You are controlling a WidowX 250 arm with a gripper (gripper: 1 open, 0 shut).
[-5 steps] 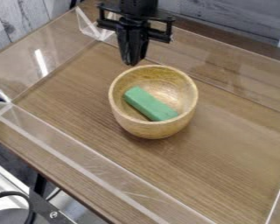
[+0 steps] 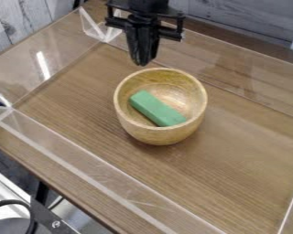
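A round wooden bowl (image 2: pixel 187 91) stands near the middle of the wooden table, with a green rectangular block (image 2: pixel 157 109) lying inside it. My black gripper (image 2: pixel 142 57) hangs just above and behind the bowl, apart from it. It is shut, and nothing shows between its fingers.
The table (image 2: pixel 211 183) is bare around the bowl, with open room to the left, right and front. Clear plastic edging runs along its sides. A black cable lies off the table at the lower left.
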